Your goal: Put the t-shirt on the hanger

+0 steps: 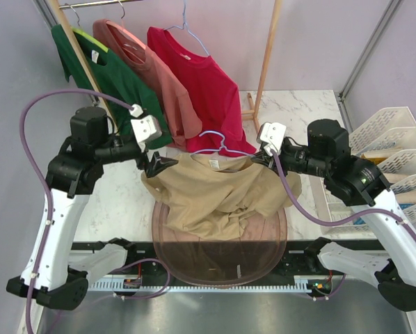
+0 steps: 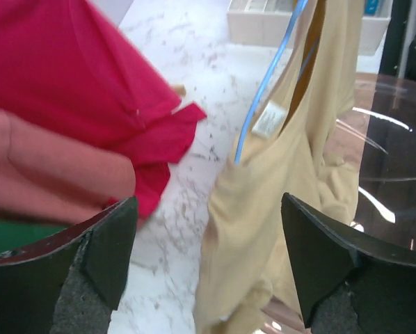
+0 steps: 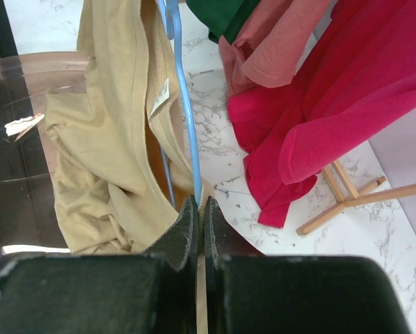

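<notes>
A beige t-shirt (image 1: 215, 195) lies draped over the round translucent board, a blue hanger (image 1: 220, 146) inside its neck opening near the white label. My right gripper (image 1: 260, 158) is shut at the shirt's right shoulder, on the hanger and fabric; in the right wrist view the blue bar (image 3: 189, 118) runs into its fingertips. My left gripper (image 1: 156, 163) stands open above the shirt's left end; in the left wrist view the shirt (image 2: 257, 223) shows between and beyond its fingers, not gripped.
Green, salmon and red shirts (image 1: 194, 90) hang on a wooden rack (image 1: 265, 52) at the back. A white basket (image 1: 382, 132) stands at the right. Bare marble shows left and right of the shirt.
</notes>
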